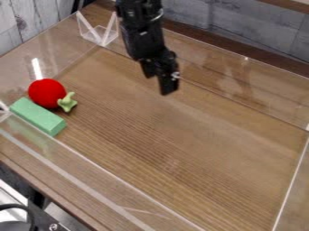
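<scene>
My black arm reaches down from the top of the view, with the gripper (161, 72) over the upper middle of the wooden surface. It is blurred, and I cannot tell how its fingers stand. A red round object (46, 91) with a small light green part at its right lies at the left. A green block (38, 117) lies just below it.
A white wire-like object (99, 27) stands at the top left. The middle and right of the wooden surface (205, 153) are clear. Raised edges border it, and a dark cable shows at the bottom left.
</scene>
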